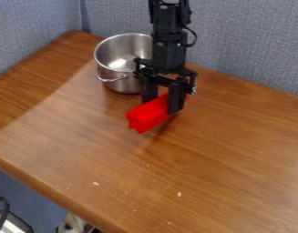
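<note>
My black gripper [163, 93] reaches down from the top of the camera view, shut on a red block [148, 116]. The block is long and lies at a slant just in front of a steel pot [116, 56]. I cannot tell whether it rests on the wooden table [149, 182] or is slightly raised. Part of the pot is hidden behind the arm.
The table is bare to the left, right and front. Grey padded walls stand along the back and left. Past the table's front left edge is a lower floor with some equipment at the corner.
</note>
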